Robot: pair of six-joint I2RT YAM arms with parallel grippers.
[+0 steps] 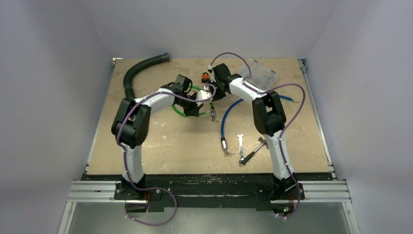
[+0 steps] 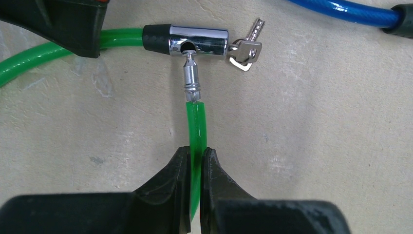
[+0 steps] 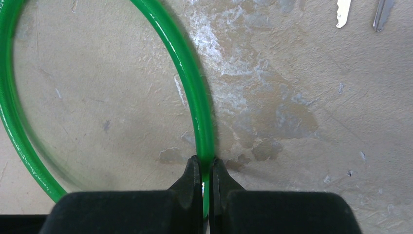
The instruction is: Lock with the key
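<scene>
In the left wrist view, the green cable (image 2: pixel 197 124) runs between the fingers of my left gripper, which is shut on it behind the metal pin (image 2: pixel 191 75). The pin's tip is at the side hole of the chrome lock barrel (image 2: pixel 209 40); most of the pin shows outside. Keys (image 2: pixel 246 50) hang at the barrel's far end, their blade pointing away. My right gripper is shut on another stretch of the green cable (image 3: pixel 192 87), seen in the right wrist view. From above, both grippers partly hide the loop.
A blue cable lock (image 1: pixel 224 124) lies to the right, with a wrench (image 1: pixel 240 144) and a hammer (image 1: pixel 254 151) near it. A clear box (image 1: pixel 260 75), an orange-topped item (image 1: pixel 205 77) and a dark hose (image 1: pixel 139 68) lie at the back. The front left is bare.
</scene>
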